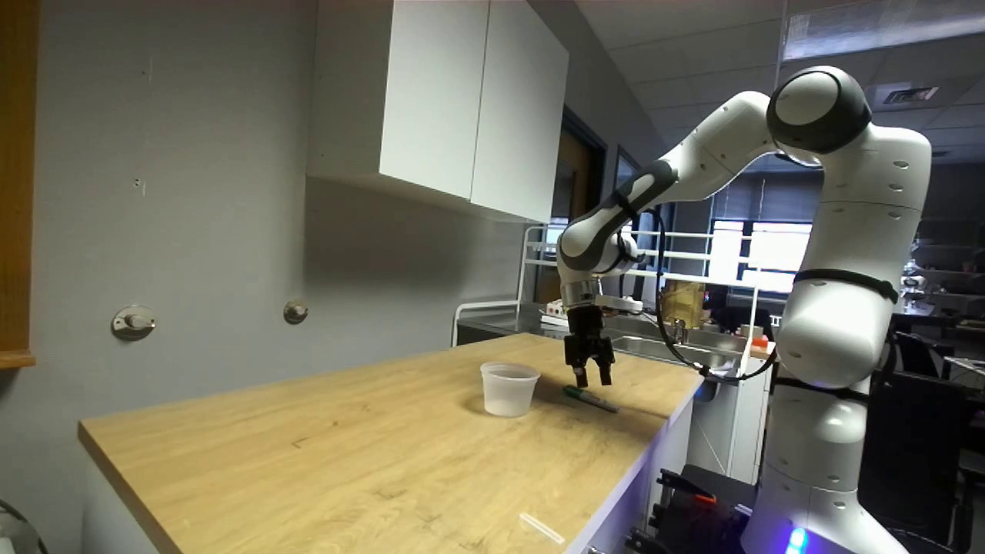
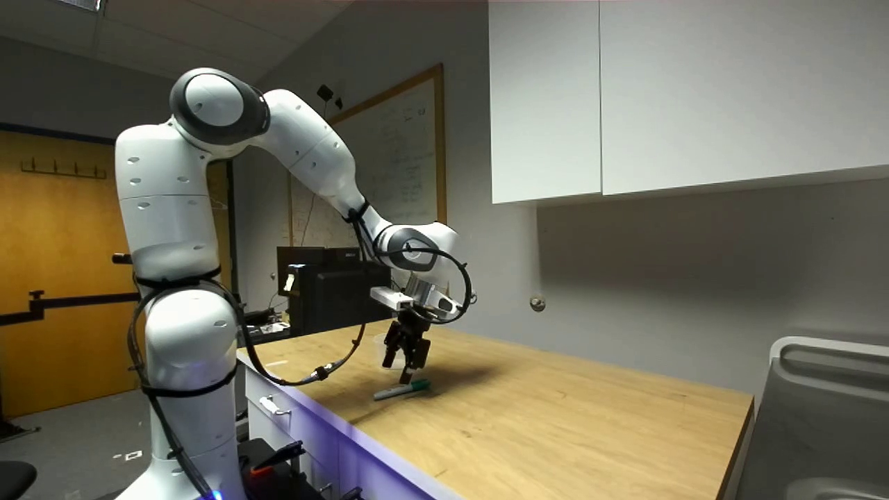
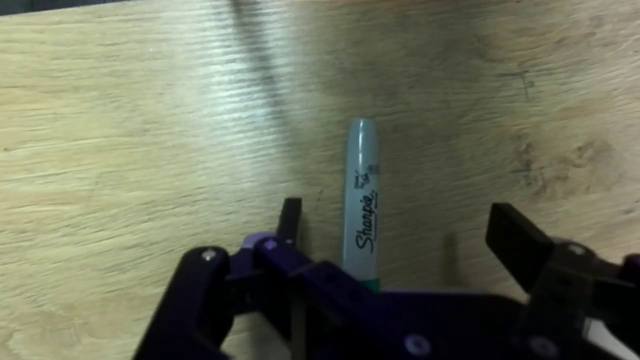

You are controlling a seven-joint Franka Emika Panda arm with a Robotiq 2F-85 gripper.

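Note:
A grey Sharpie marker [image 3: 361, 204] with a green end lies flat on the wooden counter. In the wrist view it sits between my spread fingers, nearer the left one, and its green end is partly hidden by the gripper body. My gripper [image 1: 593, 380] is open and points down just over the marker [image 1: 591, 398], holding nothing. In the second exterior view the gripper [image 2: 397, 374] hangs above the same marker [image 2: 401, 390]. A translucent plastic tub [image 1: 509, 392] stands upright to the left of the gripper in the first exterior view.
The wooden counter [image 1: 369, 443] is mostly bare. A small white strip [image 1: 542, 528] lies near its front edge. A sink [image 1: 679, 348] is beyond its far end, and a white wall cabinet [image 1: 471, 101] hangs above. Cables loop along the arm.

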